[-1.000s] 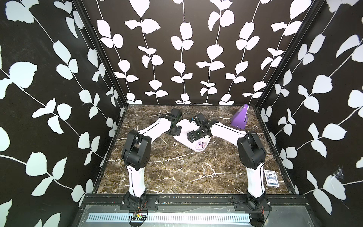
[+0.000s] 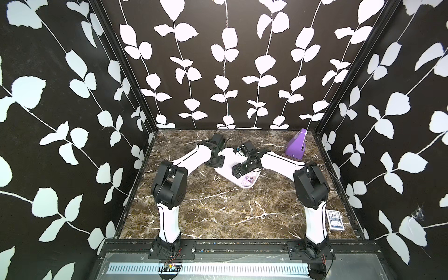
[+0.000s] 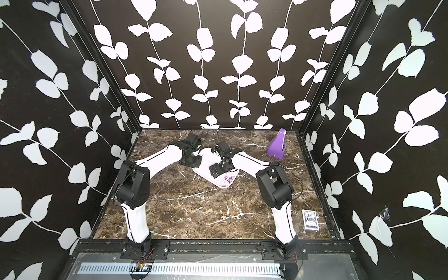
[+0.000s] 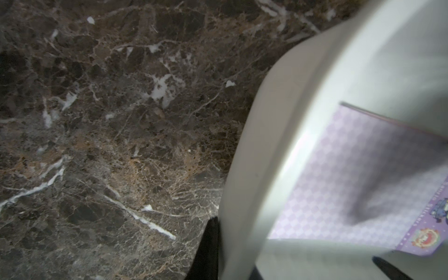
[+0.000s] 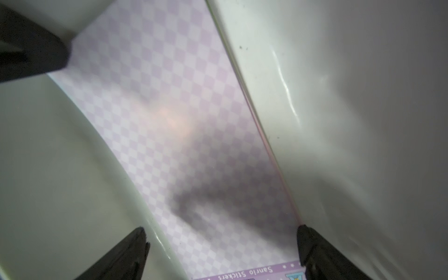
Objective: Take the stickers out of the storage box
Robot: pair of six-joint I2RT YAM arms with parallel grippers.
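Observation:
The white storage box (image 2: 226,170) sits mid-table between both arms. Inside lies the pale lilac checked sticker sheet, with printed "Sanrio Stickers" edging, seen along its length in the right wrist view. My left gripper is shut on the box's wall at the left end. My right gripper is open down inside the box over the sticker sheet, its fingers either side, nothing seen held. In the top views the grippers cover part of the box and stickers.
A purple wedge-shaped object (image 2: 295,144) stands at the back right, and a card deck (image 2: 335,219) lies at the front right. The front middle and left of the marble table (image 2: 228,214) are clear.
The right arm has shifted slightly. The left arm and box look nearly still.

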